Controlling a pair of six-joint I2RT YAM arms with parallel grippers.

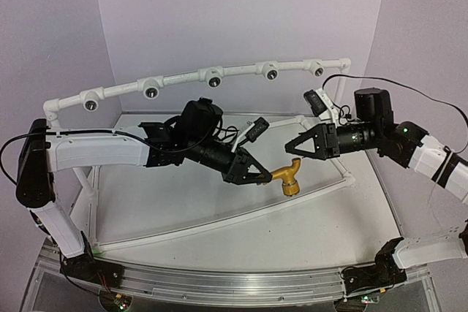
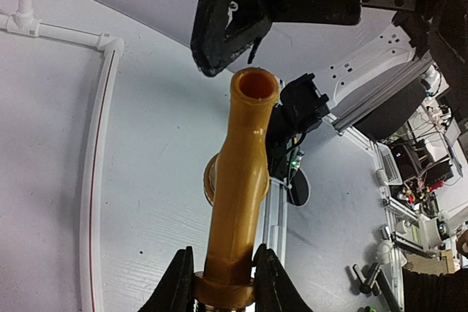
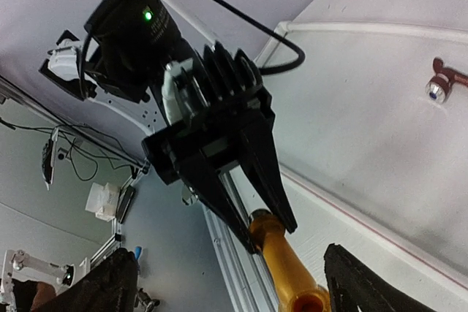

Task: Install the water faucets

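A golden faucet (image 1: 289, 177) hangs above the board, its ringed end pointing down in the top view. My left gripper (image 1: 266, 178) is shut on one end of it, and the left wrist view shows the faucet's body (image 2: 238, 180) rising from between the fingers. Just above and to the right is my right gripper (image 1: 290, 148), its fingers (image 3: 355, 283) spread wide and clear of the faucet. The white pipe (image 1: 241, 70) at the back carries several round outlets (image 1: 214, 78), with no faucet on them.
A reddish-brown faucet (image 3: 446, 82) lies on the white board in the right wrist view; the left arm covers that area from above. A low white pipe frame (image 1: 241, 218) runs around the board. The front strip is clear.
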